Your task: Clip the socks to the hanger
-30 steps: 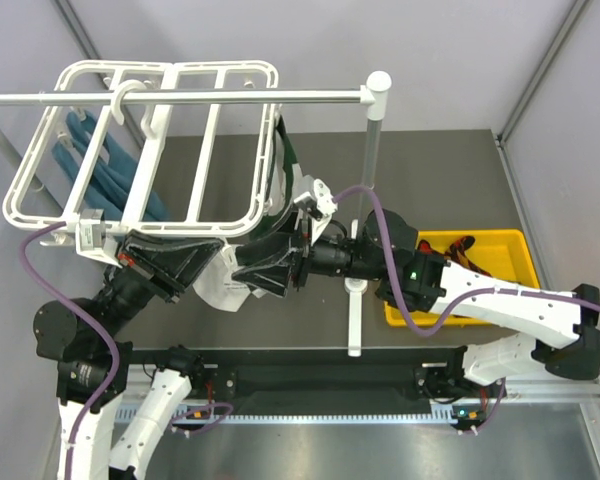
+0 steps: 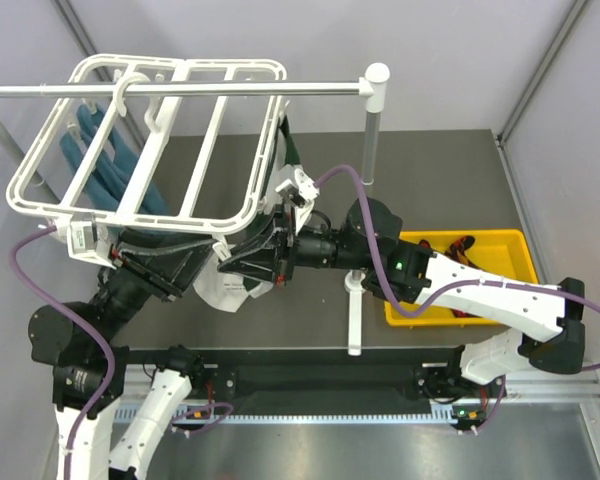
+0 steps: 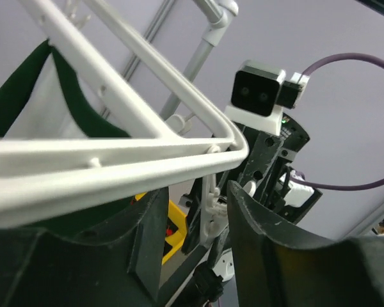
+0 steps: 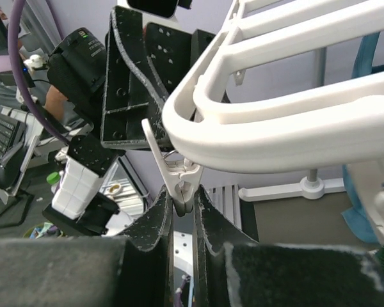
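The white hanger (image 2: 130, 216) hangs from the metal rail. Blue socks (image 2: 105, 170) hang at its left side, and a white-and-green sock (image 2: 221, 289) is at its right, partly hidden by the frame and my arms. At the near right corner of the hanger, my right gripper is shut on a white clip (image 4: 178, 176). My left gripper stands partly open near the same corner, its fingers (image 3: 147, 236) apart with nothing held. Beyond them the clip (image 3: 212, 211) shows under the hanger's corner. Whether the clip bites any sock is not visible.
A yellow bin (image 2: 510, 250) with dark and red items sits on the floor at right. The upright post (image 2: 371, 140) and the horizontal rail (image 2: 280, 88) stand close behind the right arm. Both grippers crowd the front right corner.
My right gripper has moved left towards the hanger's corner. The left gripper's fingers have spread, and the hanger has shifted slightly to the right and up in the top view.
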